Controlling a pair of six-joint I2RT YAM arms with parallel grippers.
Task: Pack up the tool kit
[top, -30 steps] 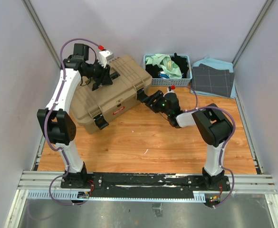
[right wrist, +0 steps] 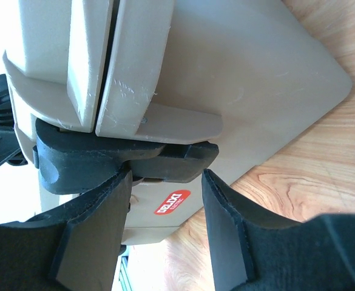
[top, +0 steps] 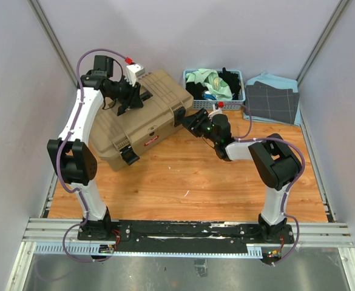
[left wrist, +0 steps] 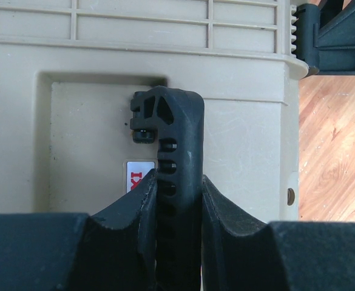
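Observation:
The closed tan tool case (top: 165, 91) lies at an angle on the left of the table. My left gripper is on the case's black handle (left wrist: 186, 121), a finger against each side of it. At the case's right front corner, my right gripper stands part open, its fingertips apart at the black right latch (right wrist: 92, 157). That latch lies close against the case edge in the top view. The left front latch (top: 128, 154) sticks outward from the case. A red label (right wrist: 173, 202) shows on the case's front face.
Behind my right gripper stands a blue basket (top: 243, 91) of cloths. Folded cloths (top: 271, 102) lie at the back right. The table (top: 183, 194) is bare in front of the case.
The right gripper has moved slightly toward the back, and the right latch, lower and farther out before, now sits closer to the case. The left arm and case look unmoved.

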